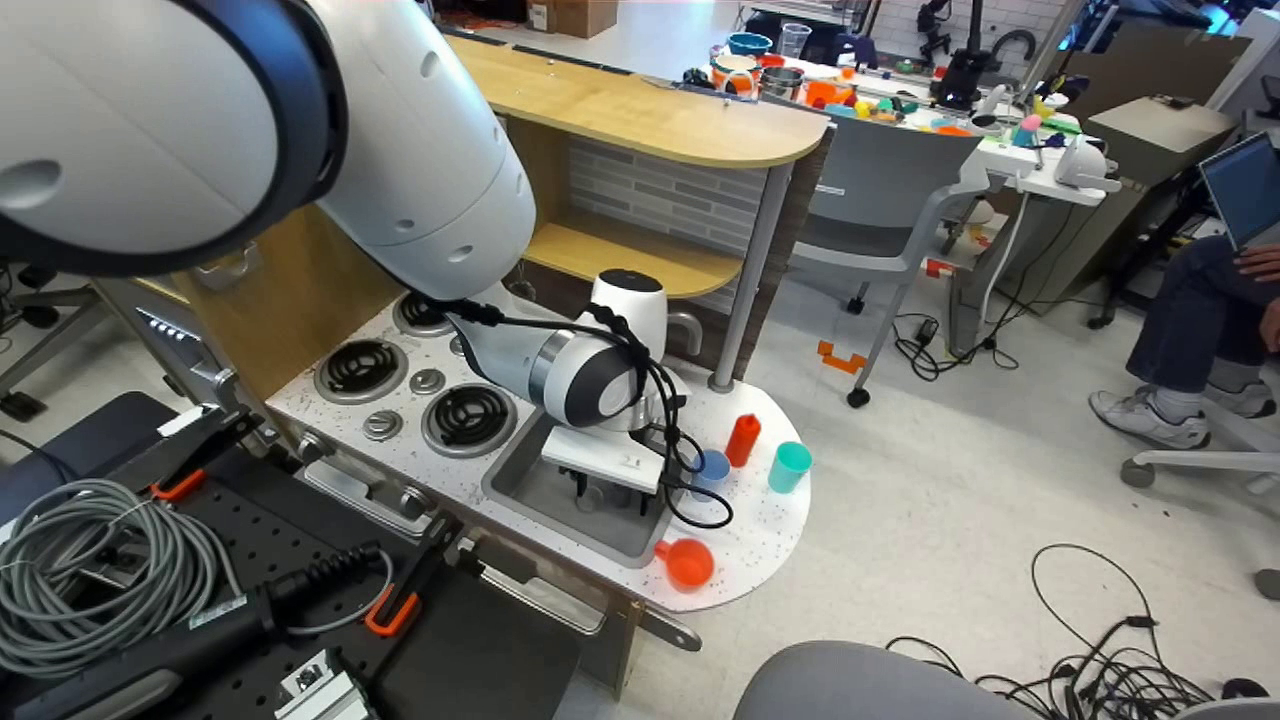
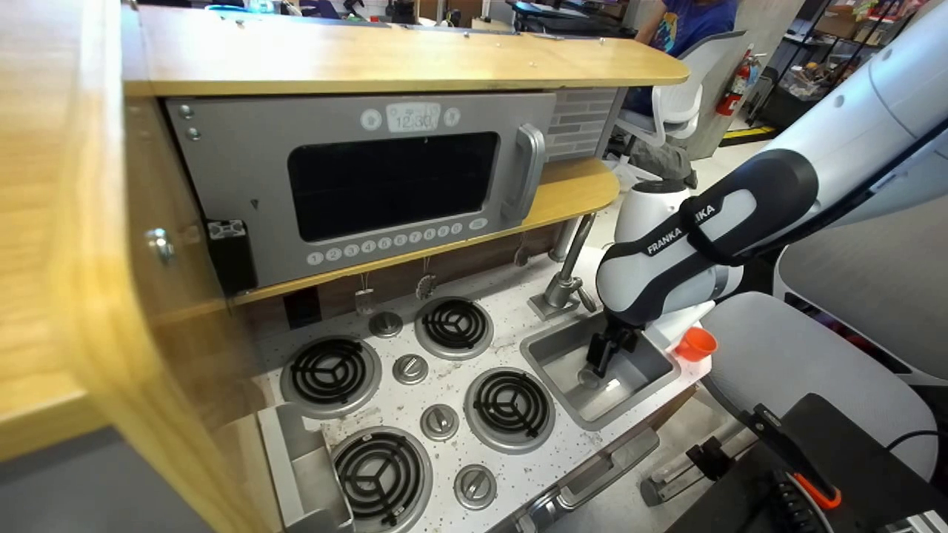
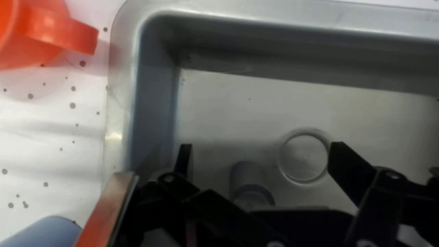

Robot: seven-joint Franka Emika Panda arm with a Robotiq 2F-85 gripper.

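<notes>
My gripper is open over the sink (image 3: pixel 263 98), its black fingers set wide apart. Between and below them, a small grey cylindrical object (image 3: pixel 249 181) shows in the basin; the hand hides part of it. Just right of it is the round drain ring (image 3: pixel 305 158), close to the right finger. From the second exterior view, the gripper (image 2: pixel 601 357) hangs down inside the basin. In the first exterior view, the hand covers most of the fingers.
An orange cup with a handle (image 1: pixel 687 563) stands by the sink's corner. A blue cup (image 1: pixel 710 468), a red bottle (image 1: pixel 743 440) and a teal cup (image 1: pixel 789 467) share the rounded counter end. The faucet (image 2: pixel 560 292) rises behind the sink; stove burners (image 2: pixel 511 404) lie beside it.
</notes>
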